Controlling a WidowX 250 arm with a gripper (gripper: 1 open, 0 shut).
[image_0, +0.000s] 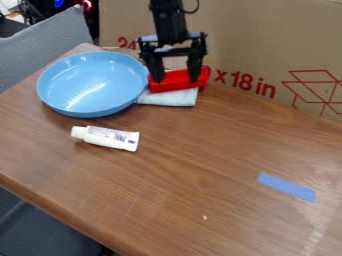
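Observation:
My black gripper (175, 66) hangs at the top middle, open, its fingers over a red object (182, 82) at the back of the table. Under and in front of the red object lies a pale folded cloth (168, 98). A light blue bowl (91, 85) sits to the left of these. A white tube (104, 138) with a cap lies in front of the bowl. Whether the fingertips touch the red object, I cannot tell.
A cardboard box wall (267, 45) stands along the back. A strip of blue tape (286, 186) lies on the right. The middle and right of the wooden table (201, 190) are otherwise clear.

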